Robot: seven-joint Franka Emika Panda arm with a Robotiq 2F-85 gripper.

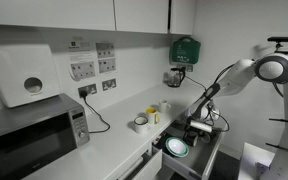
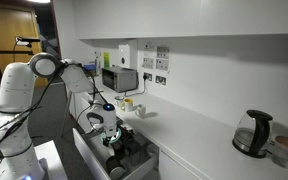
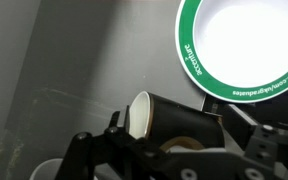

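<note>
My gripper is open over an open drawer. Between and just beyond its fingers in the wrist view lies a mug, black outside and pale inside, apparently on its side. Its lower part is hidden behind the gripper, and I cannot tell whether the fingers touch it. Beside it is a white plate with a green, lettered rim. The same plate shows left of the gripper in exterior view 1.
A pale cup stands at the lower left of the wrist view. Mugs, including a white one and a yellow one, occupy the counter behind. A microwave and a kettle are farther off. Bare grey drawer floor lies left of the plate.
</note>
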